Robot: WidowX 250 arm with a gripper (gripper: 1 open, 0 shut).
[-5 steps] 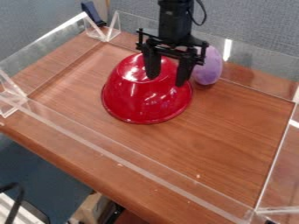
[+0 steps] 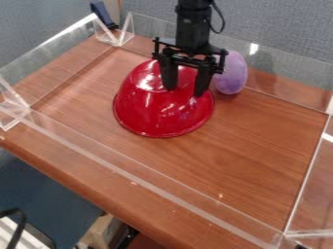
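Observation:
A glossy red bowl lies upside down on the wooden table, toward the back middle. My black gripper hangs over it from the top, its two fingers spread apart at the bowl's upper part; whether they touch it is unclear. Just behind and right of the bowl is a purple object, partly hidden by the gripper and bowl.
Clear plastic walls edge the wooden table. The front and right of the tabletop are bare. Some objects, including a small box, sit below the near left edge.
My gripper has shifted very slightly, with its fingers a little differently placed over the bowl. The bowl and purple object look unmoved.

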